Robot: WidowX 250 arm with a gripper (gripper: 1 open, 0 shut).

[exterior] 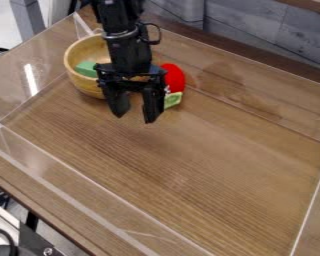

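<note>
My black gripper (pixel 131 98) hangs at the upper middle of the table, its two fingers apart and open, in front of a wooden bowl (pixel 87 52) that it partly hides. A green object (pixel 87 68) shows in the bowl. Just right and behind the gripper lie a red object (pixel 174 77) and a pale green item (pixel 174 99), both partly covered by the arm.
The wooden table (pixel 216 170) is clear across the front and right. A grey panelled wall (pixel 236 30) runs along the back right. The table's left edge shows at the lower left with cables beyond it.
</note>
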